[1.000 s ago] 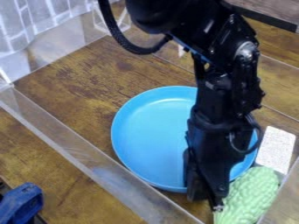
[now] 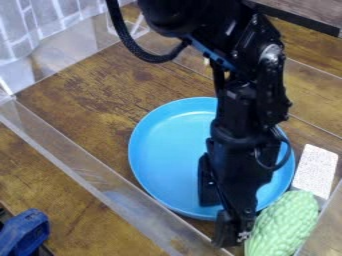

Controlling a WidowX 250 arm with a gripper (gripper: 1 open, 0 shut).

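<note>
A black robot gripper [image 2: 221, 205] hangs down over the right part of a blue plate [image 2: 167, 140], its fingertips low at the plate's front edge, beside a green textured object [image 2: 283, 225] at the bottom right. The fingers are dark and overlap, so whether anything is between them cannot be seen. The arm and gripper hide much of the plate.
A white speckled card [image 2: 315, 170] lies right of the plate. A blue object [image 2: 20, 235] sits at the bottom left. Clear plastic walls edge the wooden surface [image 2: 94, 90], which is bare at the upper left.
The gripper has shifted slightly over the plate, and its fingers sit a little differently at the front edge. The plate and green object look almost unchanged.
</note>
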